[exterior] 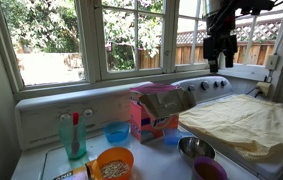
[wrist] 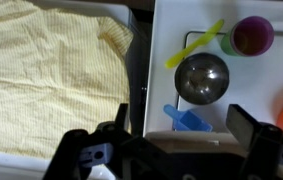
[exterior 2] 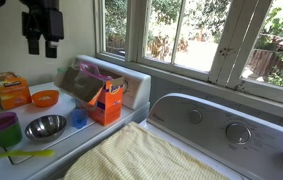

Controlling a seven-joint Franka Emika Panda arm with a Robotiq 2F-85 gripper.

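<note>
My gripper (exterior: 221, 64) hangs high in the air, pointing down, with its fingers spread and nothing between them. In the wrist view, the fingers (wrist: 103, 145) stand wide apart at the lower edge. Below lie a metal bowl (wrist: 202, 78), a blue cup with a handle (wrist: 188, 120), a purple and green cup (wrist: 251, 37) and a yellow-green utensil (wrist: 194, 45). An orange box (exterior 2: 106, 100) with raised flaps stands open behind them. A pale yellow cloth (exterior: 243, 124) lies spread to one side. None of these things touches the gripper.
An orange bowl (exterior: 113, 163) with small pieces in it, a teal cup (exterior: 72, 138) holding something red, and a blue bowl (exterior: 117, 131) sit on the white top. Another box (exterior 2: 9, 90) stands at its far left. Control panels (exterior 2: 221, 125) and windows run along the back.
</note>
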